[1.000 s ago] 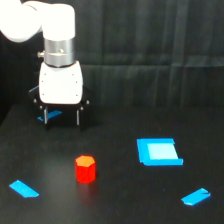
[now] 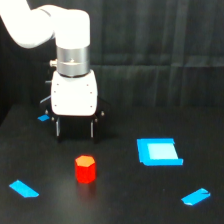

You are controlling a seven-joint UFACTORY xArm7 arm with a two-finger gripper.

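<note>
A red block [image 2: 85, 169] stands on the black table in the lower left half of the camera view. Above and just behind it hangs my white gripper [image 2: 75, 128], pointing down. Its two thin dark fingers are spread apart, and nothing shows between them. To the right lies a flat blue square [image 2: 159, 152] with a pale, whitish middle.
Blue strips lie flat on the table: one at front left [image 2: 23, 189], another at front right [image 2: 196, 197]. A small blue piece [image 2: 43, 118] shows behind the gripper at left. A dark curtain [image 2: 150, 60] closes off the back. The table's centre front is clear.
My gripper has moved to the right and lower, closer to the red block. Its fingers stay apart. The block, the blue square and the front strips have not moved.
</note>
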